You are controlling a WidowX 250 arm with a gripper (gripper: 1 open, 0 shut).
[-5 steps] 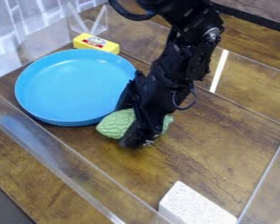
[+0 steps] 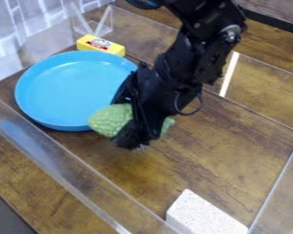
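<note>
The black robot gripper (image 2: 135, 119) hangs over the middle of the wooden table, just right of a blue plate (image 2: 61, 87). A green, bumpy gourd-like vegetable (image 2: 110, 119) is at its fingers, appearing held and raised a little above the table; the fingers partly hide it, and the grip itself is hard to make out.
A yellow sponge box (image 2: 99, 45) lies at the back left behind the plate. A white block (image 2: 205, 214) lies at the front right. Clear plastic walls edge the workspace. Bare wood is free right of the gripper.
The gripper and the green item have moved up and left, toward the plate's right edge. The plate, yellow box and white block are where they were.
</note>
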